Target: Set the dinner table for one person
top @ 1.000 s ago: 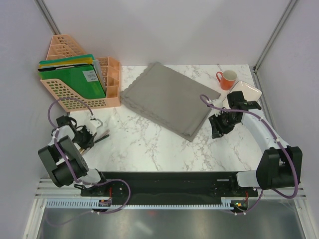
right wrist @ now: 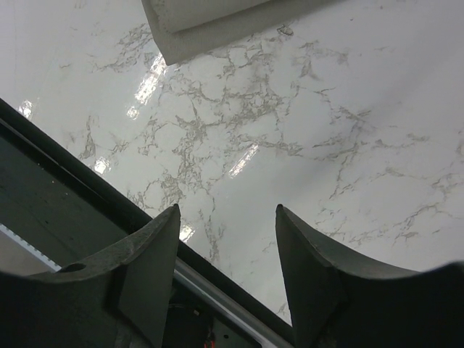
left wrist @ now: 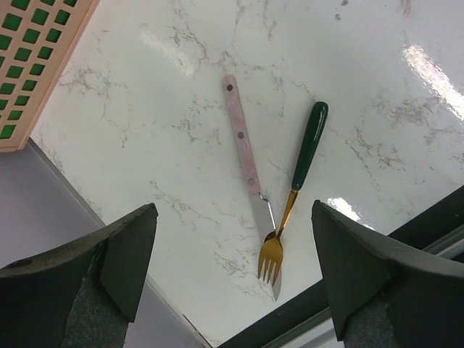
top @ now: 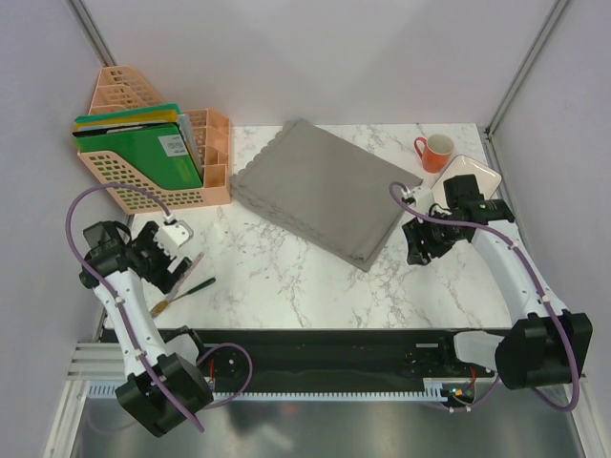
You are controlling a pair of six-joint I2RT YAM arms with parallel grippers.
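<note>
A pink-handled knife (left wrist: 241,134) and a green-handled fork (left wrist: 308,148) lie on the table in the left wrist view, the fork's golden head crossing over the knife's blade. My left gripper is open above them, its fingers well apart and nothing held. On the right, my right gripper stands open over bare marble. A grey cloth (top: 329,186) is spread at an angle across the middle and back. The orange-handled cup (top: 437,153) stands at the back right, by a pale square dish (top: 485,176) that the right arm partly covers.
An orange crate (top: 218,157) holding green and yellow folders (top: 138,153) fills the back left. Grey walls close in both sides. Bare marble (top: 277,286) lies open between the arms, up to the table's dark front edge.
My left arm has risen and swung, and its gripper has opened wide. The fork appears shifted slightly toward the front. My right arm has moved only a little.
</note>
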